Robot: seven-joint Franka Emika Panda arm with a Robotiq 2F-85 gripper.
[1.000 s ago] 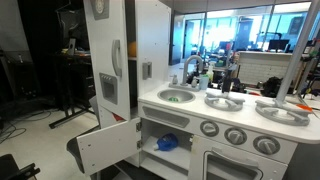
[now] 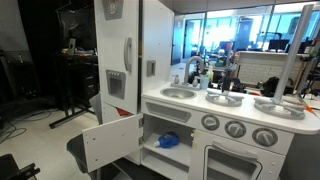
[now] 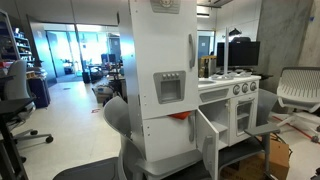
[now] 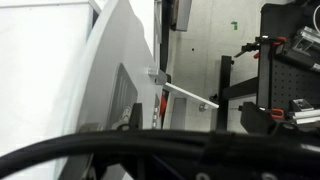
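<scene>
The tall white toy fridge (image 2: 150,60) stands at the left end of a play kitchen. Its upper door (image 2: 117,55), with a handle and a grey dispenser panel, looks almost closed in exterior view 1. In the wrist view a white panel (image 4: 95,70) with a grey patch fills the left side, close to my gripper. The gripper's dark fingers stand apart at the lower edge, open, with nothing seen held between them. A black cable crosses in front and hides part of it. Neither exterior view clearly shows the gripper.
A lower cabinet door (image 2: 112,142) stands open toward the front. A blue object (image 2: 168,140) lies on the shelf beside it. The counter carries a sink (image 2: 180,93) and burners. A cardboard box (image 3: 279,158) sits on the floor at right.
The upper fridge door has swung from ajar toward the fridge body, and the interior with an orange item is now covered. The lower door and blue object look unmoved.
</scene>
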